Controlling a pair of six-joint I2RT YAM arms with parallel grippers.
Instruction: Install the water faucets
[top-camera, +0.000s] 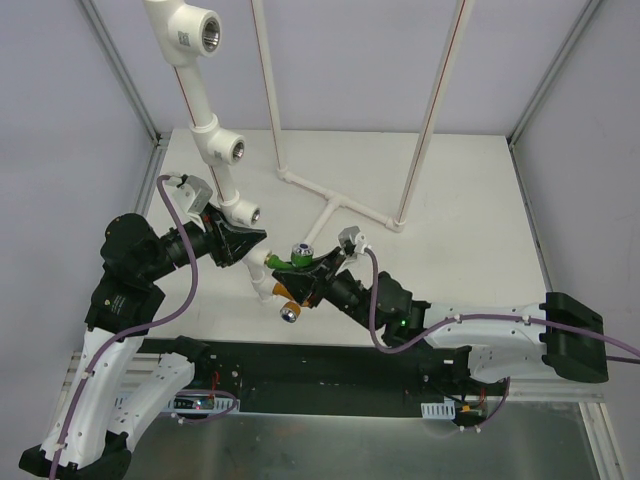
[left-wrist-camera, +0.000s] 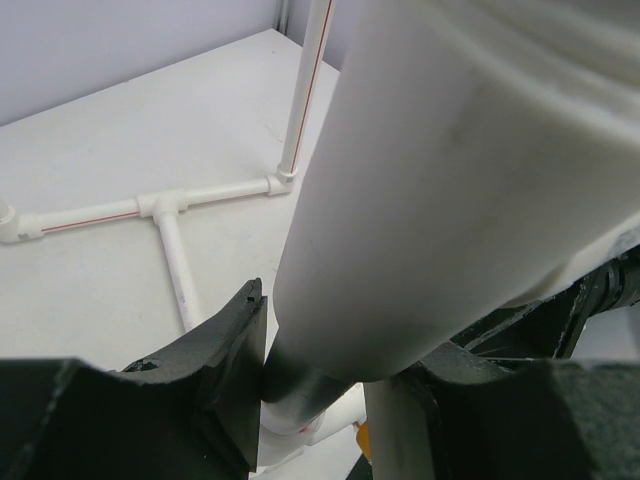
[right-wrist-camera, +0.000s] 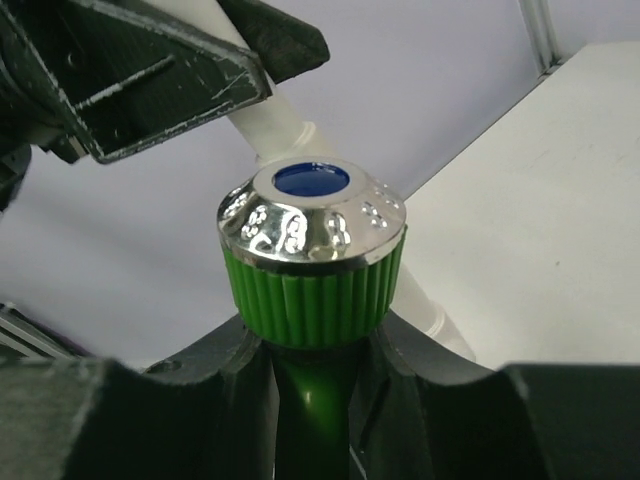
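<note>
The white pipe rises on the left with several side outlets. In the left wrist view it runs between the fingers of my left gripper; how tightly they press on it is unclear. My right gripper is shut on the green faucet, just below its ribbed, chrome-capped handle with a blue centre. In the top view the green faucet points its other end left at a lower outlet of the pipe; how far it sits in is unclear. An orange faucet with a chrome cap is just below, partly hidden by my right gripper.
Empty threaded outlets face right higher on the pipe. A thinner white pipe frame stands on the white board behind. Both grippers are close together at the lower pipe; the board's right side is clear.
</note>
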